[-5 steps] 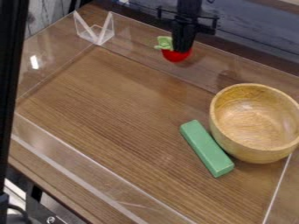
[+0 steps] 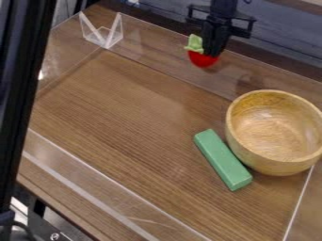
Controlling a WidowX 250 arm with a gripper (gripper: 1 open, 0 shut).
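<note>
My black gripper (image 2: 214, 41) is at the top of the view, over a red object (image 2: 204, 59) with a pale green top (image 2: 194, 42). The fingers are partly over that object, and I cannot tell whether they are open or shut on it. A green bar (image 2: 223, 160) lies on the wooden table (image 2: 107, 146) at lower right, apart from the gripper.
A large tan bowl (image 2: 272, 132) stands at the right beside the green bar. A clear V-shaped stand (image 2: 104, 31) is at the upper left. The middle and lower left of the table are clear. A dark edge runs along the left.
The gripper and the red and green object have shifted only slightly. A dark shape now shows along the left edge of the view.
</note>
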